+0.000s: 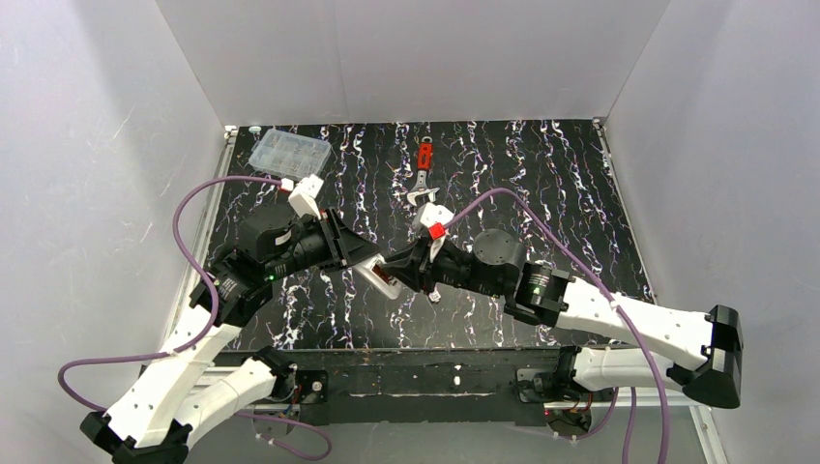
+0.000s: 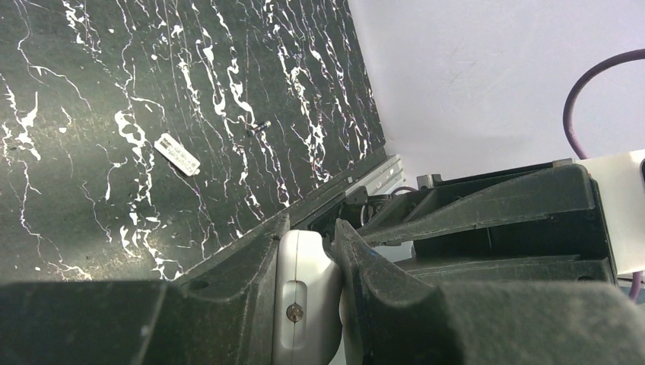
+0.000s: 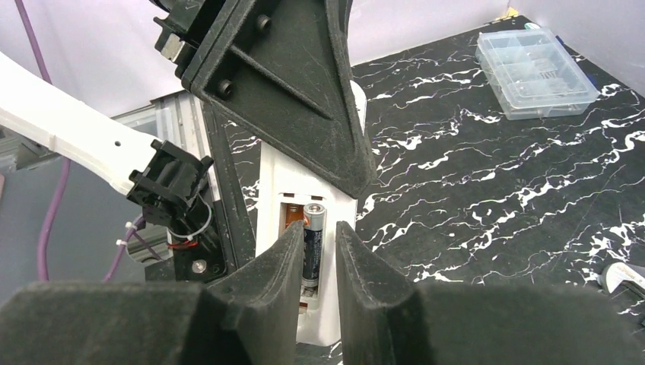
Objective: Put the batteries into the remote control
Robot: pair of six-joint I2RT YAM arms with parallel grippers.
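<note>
My left gripper is shut on the white remote control [image 3: 278, 175], holding it tilted above the table with its battery compartment towards my right gripper. In the right wrist view, a black battery [image 3: 312, 247] with a silver end lies in the compartment, its silver end standing a little proud. Beside it, a copper-coloured part [image 3: 293, 214] shows deeper inside. My right gripper is partly open at the compartment, a gap showing on the battery's right side; its left finger overlaps the battery's edge. Another small battery [image 2: 258, 128] lies on the table.
A white labelled cover [image 2: 177, 154] lies flat on the table. Farther back are a clear plastic box [image 1: 290, 154] and a red-handled wrench [image 1: 424, 172]. The right part of the table is clear.
</note>
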